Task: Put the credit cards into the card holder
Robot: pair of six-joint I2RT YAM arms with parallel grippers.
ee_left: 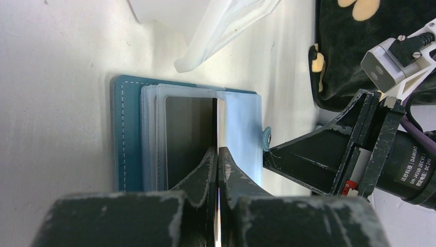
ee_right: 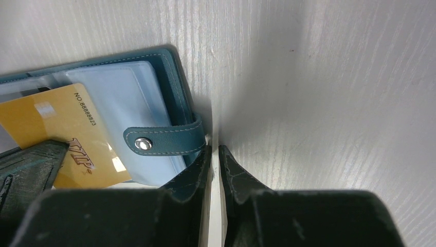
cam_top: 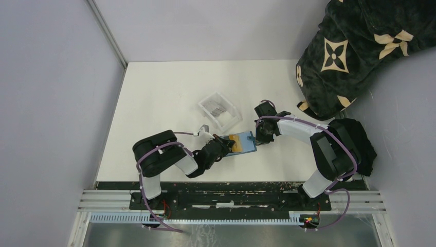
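The card holder (ee_right: 177, 87) lies open on the table, with a teal cover, pale clear sleeves and a snap strap (ee_right: 169, 141) at its right end. My left gripper is shut on a gold card (ee_right: 77, 134). That card stands edge-on over the sleeves in the left wrist view, its lower edge near a dark grey panel (ee_left: 190, 134) in a sleeve; whether it is inside a pocket I cannot tell. My right gripper is shut beside the holder's strap end. Only a narrow gap shows between its tips, and nothing held is visible there.
A white tray (cam_top: 234, 122) with several pale cards (cam_top: 218, 109) inside stands just behind the holder. A dark patterned cushion (cam_top: 329, 67) rests at the back right. Bare table (cam_top: 159, 98) spreads to the left.
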